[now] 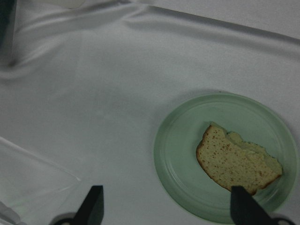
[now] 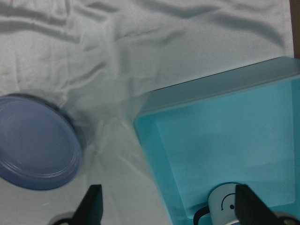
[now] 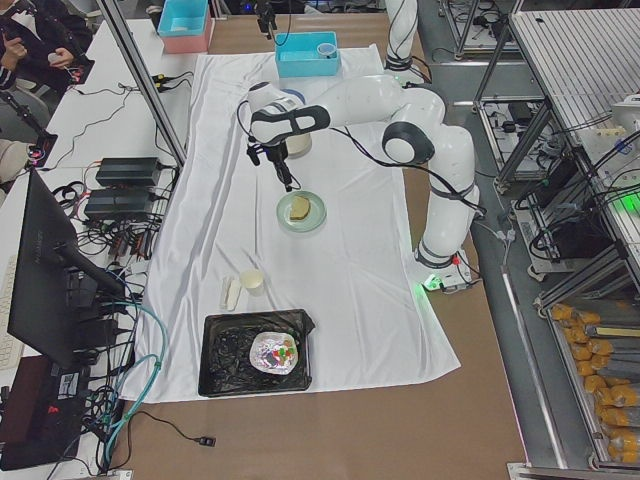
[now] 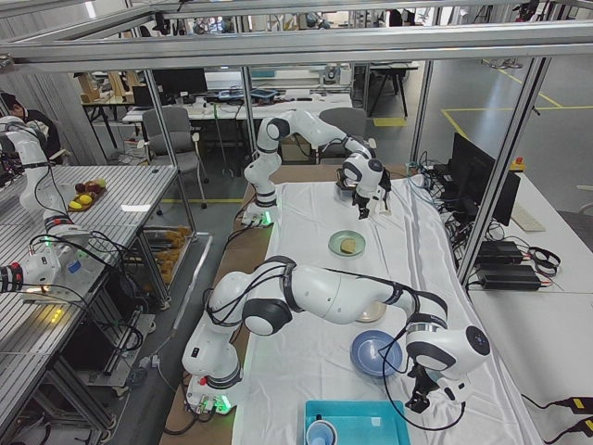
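A green plate (image 1: 178,154) holds a torn slice of bread (image 1: 234,161), also seen mid-table in the camera left view. My left gripper hangs above the cloth beside that plate, open, with nothing between its fingers. In the right wrist view my right gripper is open and empty, over the cloth between a blue plate (image 2: 37,140) and a teal bin (image 2: 211,131). The bin holds a light cup (image 2: 222,204) with a smiley face.
A beige plate (image 4: 372,313) lies between the green and blue plates. Toward the near end in the camera left view are a black tray (image 3: 220,360) with a colourful-filled dish (image 3: 273,352), a cream cup (image 3: 251,280) and white strips (image 3: 230,293). The cloth's middle is mostly clear.
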